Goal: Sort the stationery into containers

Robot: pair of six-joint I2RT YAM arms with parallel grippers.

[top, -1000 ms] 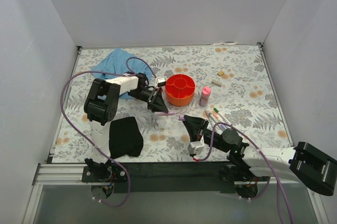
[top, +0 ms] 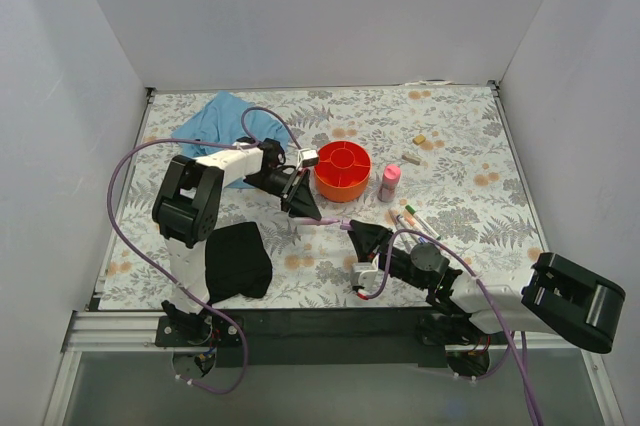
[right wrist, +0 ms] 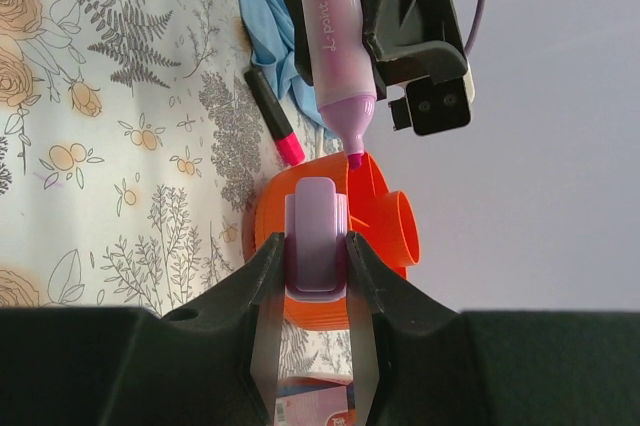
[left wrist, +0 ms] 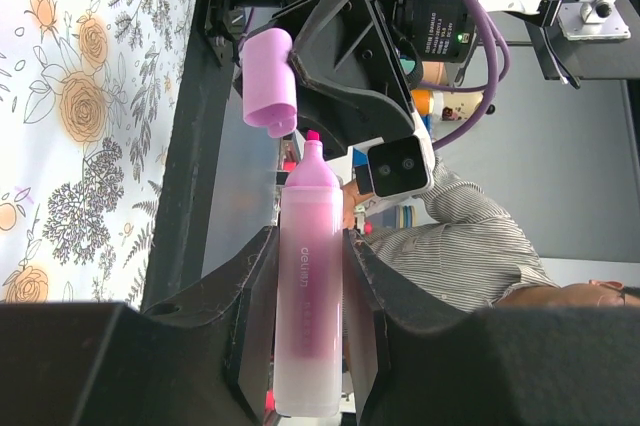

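A pink marker body [left wrist: 308,296] with an exposed nib is held in my left gripper [top: 298,216], pointing toward my right gripper [top: 352,228]. My right gripper is shut on the lilac cap [right wrist: 316,246], which faces the nib at a short distance in both wrist views. The orange divided container [top: 342,183] stands behind the grippers. Several pens [top: 420,219] lie right of my right gripper. A dark marker with a pink end [right wrist: 271,109] lies beside the container.
A pink cylinder [top: 389,184] stands right of the container. Small blocks [top: 411,158] lie farther right. A blue cloth [top: 210,126] is at back left, a black cloth [top: 238,261] at front left. The back right is mostly clear.
My right gripper has moved leftward with the cap, closer to the marker. The left gripper has shifted slightly, still holding the marker.
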